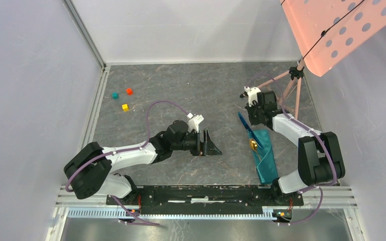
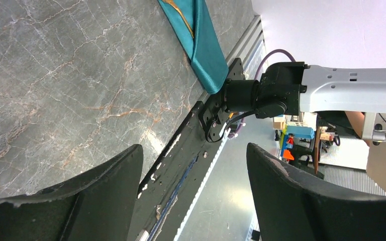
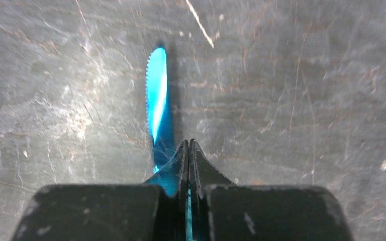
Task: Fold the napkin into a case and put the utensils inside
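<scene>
The teal napkin (image 1: 268,169) lies folded at the right front of the table. On it rests a gold utensil (image 1: 253,144), partly under the fold. A blue knife (image 1: 245,122) lies slantwise beside it, its blade sticking out past the napkin's far end onto the bare table. In the right wrist view, the fingertips of my right gripper meet with nothing between them, just right of the knife's blade (image 3: 157,95); the handle is hidden there. My left gripper is open and empty, over bare table left of the napkin (image 2: 210,65).
Small red (image 1: 129,91), teal (image 1: 115,95) and yellow (image 1: 125,107) cubes sit at the far left. A pink stand (image 1: 300,90) rises behind the right arm. The table's centre is clear.
</scene>
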